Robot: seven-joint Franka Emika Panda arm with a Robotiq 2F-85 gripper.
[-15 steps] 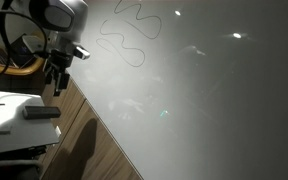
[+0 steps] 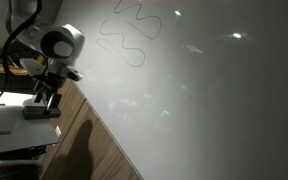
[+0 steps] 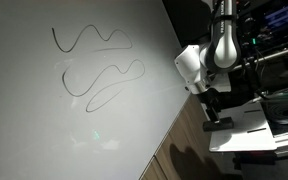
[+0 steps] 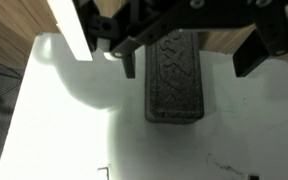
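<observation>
A dark block that looks like a whiteboard eraser (image 4: 174, 95) lies on a white surface (image 4: 74, 130). In the wrist view my gripper stands open over it, with a finger on either side and gaps between. The exterior views show the gripper (image 2: 46, 98) pointing down at the eraser (image 2: 41, 112); whether its fingertips touch is too small to tell. Part of the eraser's far end is hidden under the gripper. A large whiteboard (image 3: 44, 130) carries wavy dark lines (image 3: 104, 72).
A wood-grained panel (image 2: 94, 140) runs between the white surface and the board. Cables and dark equipment (image 3: 284, 100) crowd the area behind the arm. The white surface around the eraser is mostly clear.
My gripper has moved downward and slightly left in exterior view 1, from above the white surface to the eraser. The eraser shows no clear movement.
</observation>
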